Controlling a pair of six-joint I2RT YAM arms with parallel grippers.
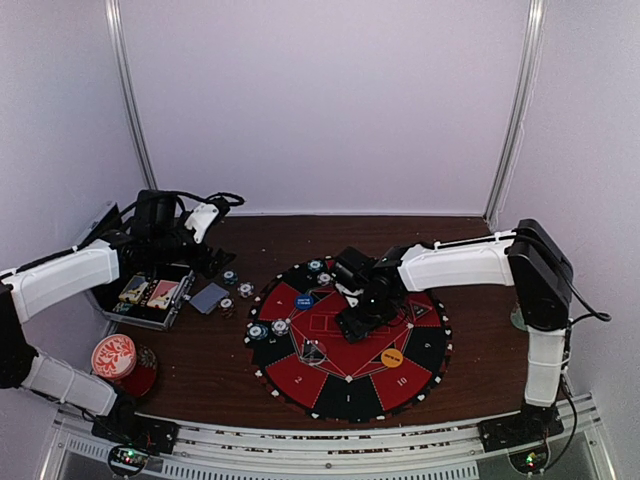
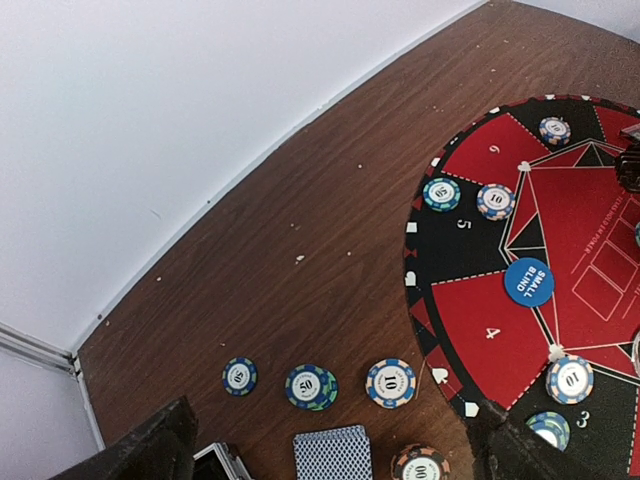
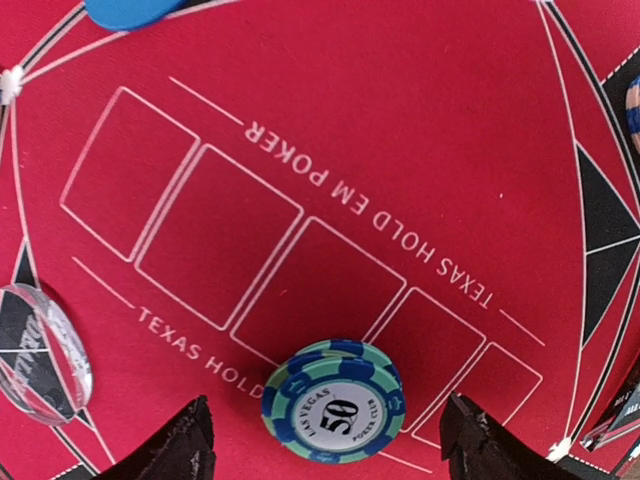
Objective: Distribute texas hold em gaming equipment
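A green-and-blue 50 chip (image 3: 333, 402) lies near the middle of the red and black poker mat (image 1: 350, 390). Over it is my right gripper, its fingers apart on either side of the chip with gaps between. Beyond the mat's left side, above the table, my left gripper stands open and holds nothing. Under it rest a blue 50 chip (image 2: 239, 376), a green 50 chip (image 2: 312, 387), a 10 chip (image 2: 390, 383), an orange 100 chip (image 2: 420, 463) and a card deck (image 2: 333, 454). The blue small blind disc (image 2: 528, 282) lies on the mat.
An open case (image 1: 150, 300) with cards and a stack of red round pieces (image 1: 115, 356) stand at the left. More chips sit at seats 3 and 5. A yellow disc (image 1: 392, 357) and a clear disc (image 1: 312, 352) lie on the mat. The back of the table is clear.
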